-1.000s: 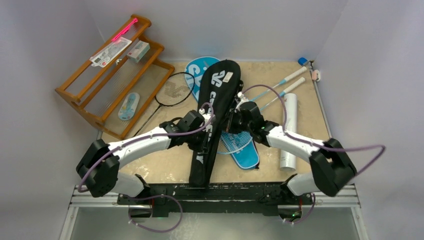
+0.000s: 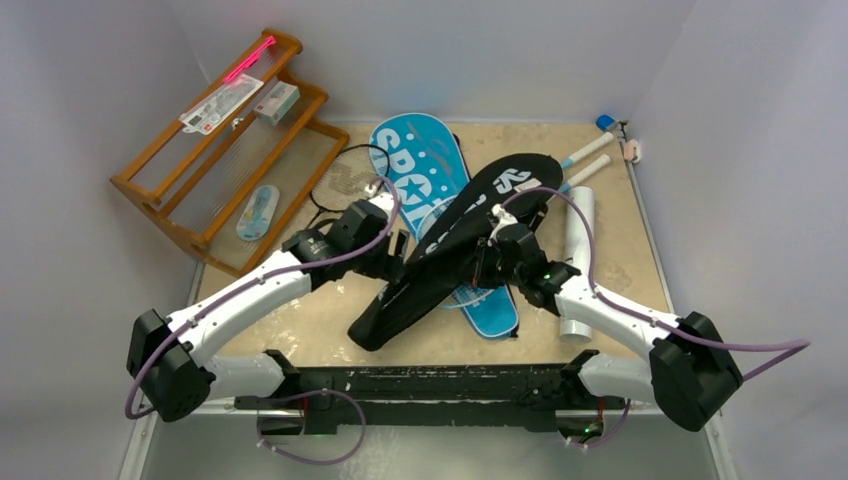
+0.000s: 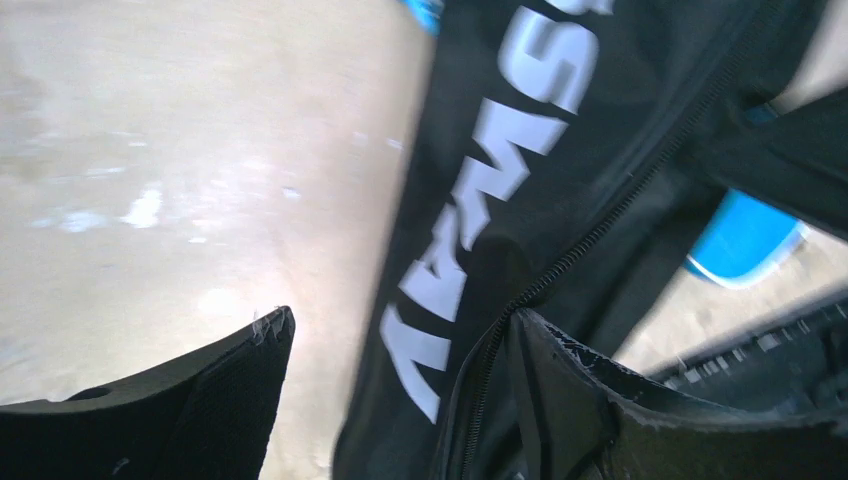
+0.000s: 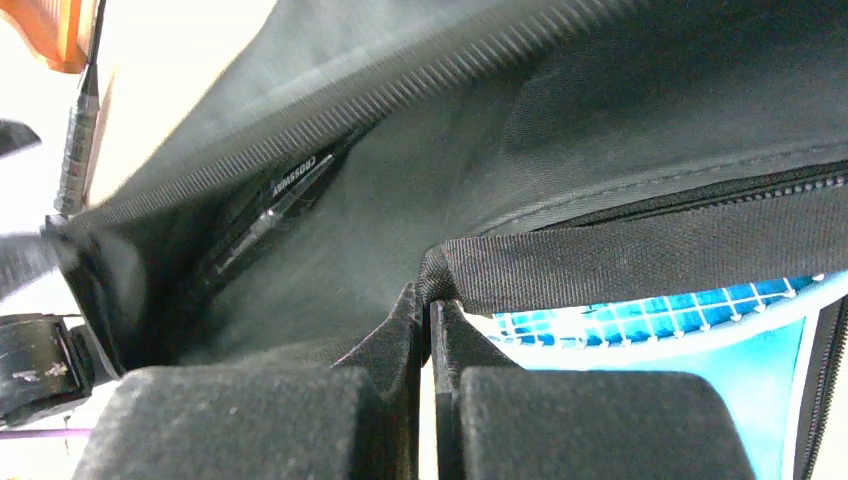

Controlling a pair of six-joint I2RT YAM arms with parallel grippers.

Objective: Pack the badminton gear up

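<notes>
A long black racket bag [image 2: 450, 240] with white lettering slants across the middle of the table. Over its left edge, my left gripper is open; the bag's zip runs up against its right finger. My right gripper is shut on the black fabric edge of the bag, which hangs partly open there. Below the bag lie a blue racket cover [image 2: 422, 165] and light-blue rackets, whose white handles [image 2: 590, 170] stick out to the upper right; the bag hides much of their heads. A dark racket [image 2: 350, 175] rests on the left.
A wooden shelf [image 2: 225, 160] fills the upper left, with a small box [image 2: 277, 102] and a pale blue case [image 2: 258, 212] on it. A white tube [image 2: 578, 265] lies at the right. Bare table shows at the front left.
The black bag has swung from nearly upright to slanting, its upper end going right over the rackets. My left gripper has moved slightly left and up and opened; the right has moved right.
</notes>
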